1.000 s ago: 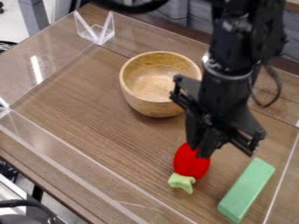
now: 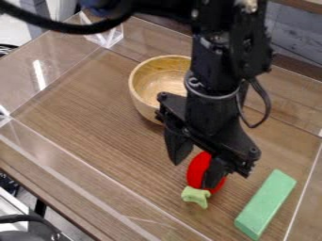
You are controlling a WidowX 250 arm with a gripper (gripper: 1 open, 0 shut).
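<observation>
A red object (image 2: 204, 175) with a pale green piece (image 2: 195, 198) at its lower end lies on the wooden table. My black gripper (image 2: 201, 156) is low over it, partly covering the red object; whether its fingers are open or shut is hard to tell. A light green block (image 2: 265, 205) lies to the right, apart from the gripper. A wooden bowl (image 2: 153, 75) stands behind, partly hidden by the arm.
The left part of the table (image 2: 70, 132) is clear. A clear plastic item (image 2: 104, 31) is at the back left, and a grey-blue wall runs along the back right.
Since about a second ago, my gripper has come slightly down and to the left over the red object. The objects on the table appear to lie where they were.
</observation>
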